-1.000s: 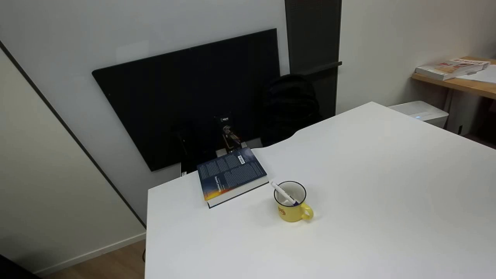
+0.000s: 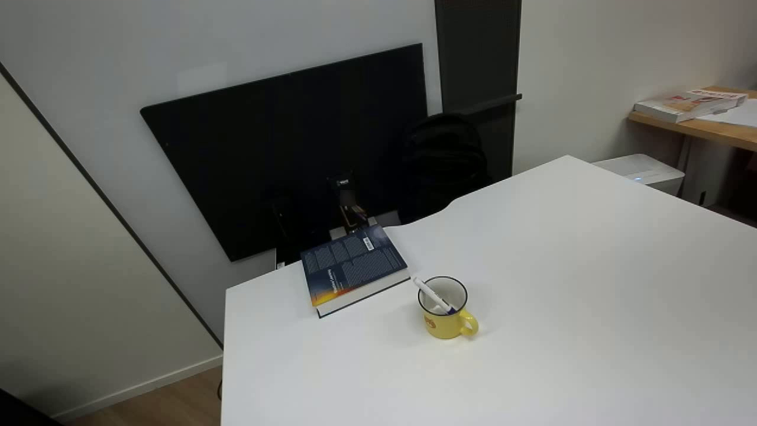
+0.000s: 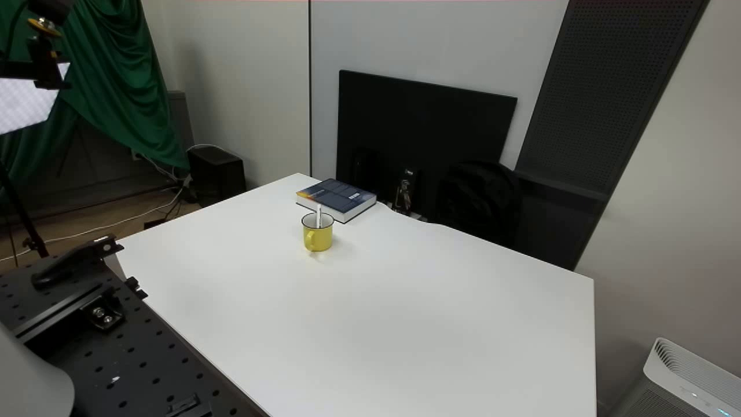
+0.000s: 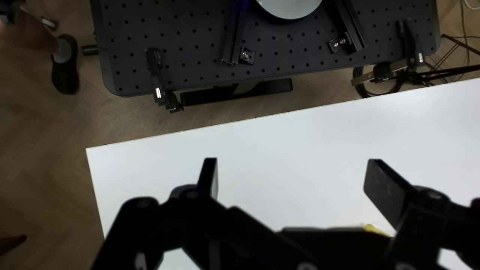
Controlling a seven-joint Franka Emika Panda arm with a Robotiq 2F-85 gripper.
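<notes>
A yellow mug [image 2: 444, 326] with a dark rim stands upright on the white table, and a white marker [image 2: 433, 295] leans inside it, one end poking over the rim. In exterior view 2 the same mug [image 3: 319, 240] is near the table's far left part. Close beside it lies a thick dark blue book [image 2: 356, 264], flat. My gripper appears only in the wrist view, high over the table, open and with nothing between its fingers. A bit of yellow, likely the mug [image 4: 373, 229], shows low in that view; the gripper's body hides the rest.
The white table [image 3: 389, 313] is clear across its middle and right. A black perforated base plate [image 4: 189, 49] adjoins its near side, with a gap between. Behind the book stand a black panel [image 2: 298, 149] and a dark backpack [image 2: 443, 163].
</notes>
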